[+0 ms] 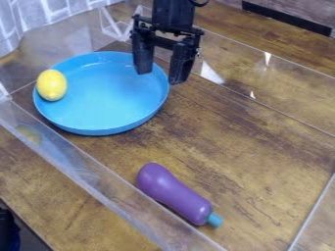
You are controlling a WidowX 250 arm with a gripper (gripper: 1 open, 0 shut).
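The black gripper [165, 61] hangs at the top centre, over the back-right rim of a blue round tray [105, 96], its two dark fingers spread apart with nothing visible between them. A yellow egg-shaped object [53, 84] sits at the tray's left side. On the wooden table in the lower middle lies a purple elongated object [173, 193] with a teal end, apart from the tray.
The wooden table [256, 132] is clear to the right of the tray. Transparent edging runs along the left and bottom of the work area, near the purple object, and on the right.
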